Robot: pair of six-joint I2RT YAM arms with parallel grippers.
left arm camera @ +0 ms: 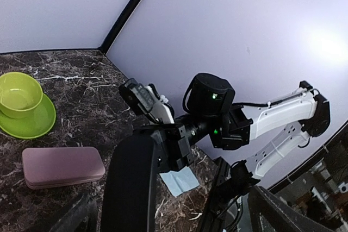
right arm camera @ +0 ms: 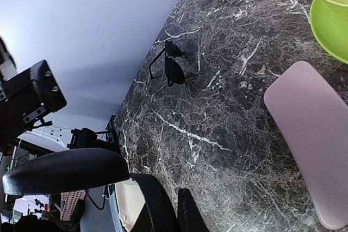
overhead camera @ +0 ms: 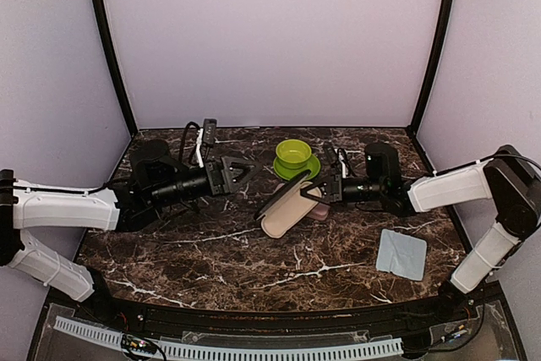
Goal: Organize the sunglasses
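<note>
In the top view, my right gripper [overhead camera: 316, 191] is shut on an opened glasses case [overhead camera: 288, 211], dark outside and beige inside, held tilted above the table. My left gripper [overhead camera: 243, 172] stands open to the left of the case, apart from it, with nothing between its fingers. The dark shell of the case [left arm camera: 129, 183] rises in front of it in the left wrist view. Black sunglasses [right arm camera: 173, 64] lie on the table in the right wrist view; from the top I cannot make them out.
A closed pink case [left arm camera: 63, 166] lies on the marble table below the held one. Behind it, a green bowl [overhead camera: 293, 153] stands on a green plate [overhead camera: 312, 167]. A pale blue cloth [overhead camera: 401, 254] lies at the front right. The front middle of the table is clear.
</note>
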